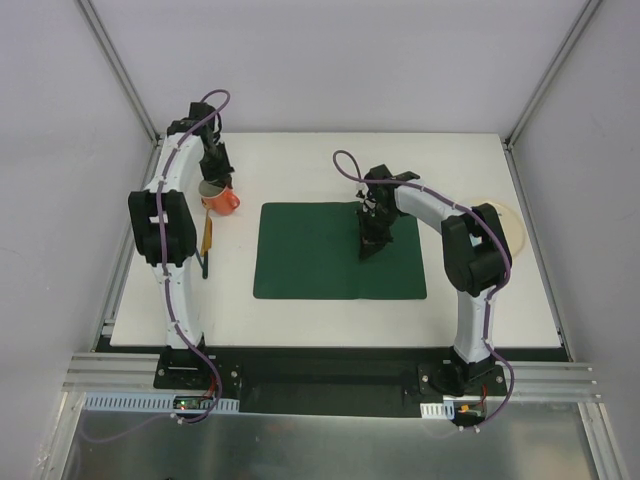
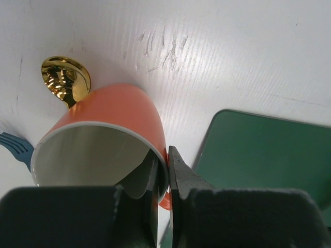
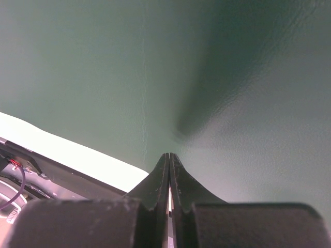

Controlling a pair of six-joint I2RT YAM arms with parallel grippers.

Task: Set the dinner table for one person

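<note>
An orange mug (image 1: 222,202) with a pale inside is held by its rim in my left gripper (image 1: 229,182), over the left part of the table. The left wrist view shows the fingers (image 2: 181,173) closed on the rim of the mug (image 2: 124,106), whose opening is tilted toward the camera. Beyond the mug show a gold spoon (image 2: 66,80) and a blue fork (image 2: 18,149). A green placemat (image 1: 305,250) lies flat mid-table. Above its right half is my right gripper (image 1: 364,256), shut with nothing between its fingertips.
A pale round plate (image 1: 514,230) lies at the table's right side, partly covered by the right arm. The handles of the spoon and fork lie left of the placemat, near the left arm. The back middle of the table is clear.
</note>
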